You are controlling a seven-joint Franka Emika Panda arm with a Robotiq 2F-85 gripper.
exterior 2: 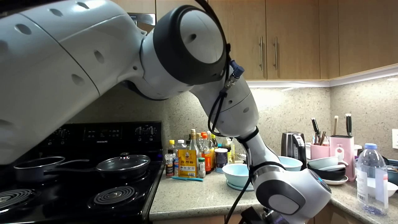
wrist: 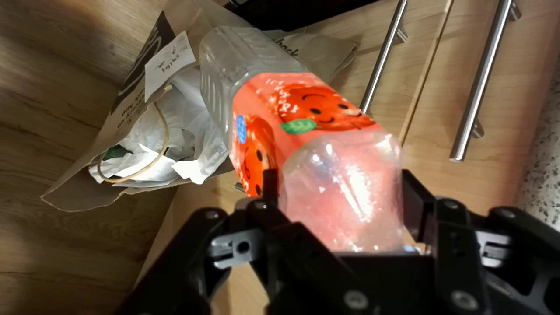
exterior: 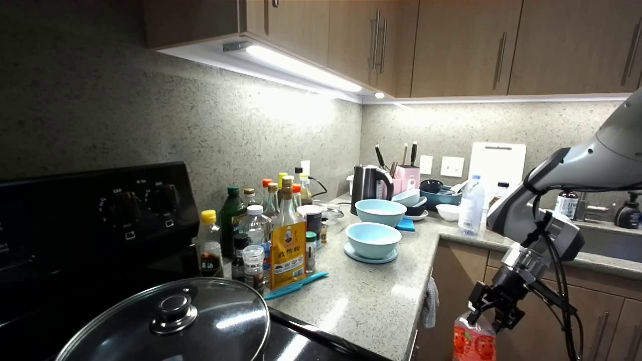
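A clear plastic bottle with a red, smiling-fruit label point(wrist: 309, 107) fills the middle of the wrist view, its rounded shoulder nearest the camera. My gripper is shut on that bottle's upper end, a black finger on each side. In exterior view 1 the bottle point(exterior: 475, 343) hangs below my gripper point(exterior: 488, 318) in front of the lower cabinets, under counter height, its bottom cut off by the frame. Past the bottle's far end, in the wrist view, an open paper bag point(wrist: 113, 152) holds crumpled white paper and plastic. The fingers are out of sight in exterior view 2.
Cabinet doors with metal handles point(wrist: 475, 89) stand close beside the bottle. Along the counter point(exterior: 337, 307) are blue bowls point(exterior: 373, 240), several sauce bottles, a dark kettle point(exterior: 365, 187) and another clear bottle point(exterior: 471, 207). Bare wood floor point(wrist: 57, 252) lies left of the bag.
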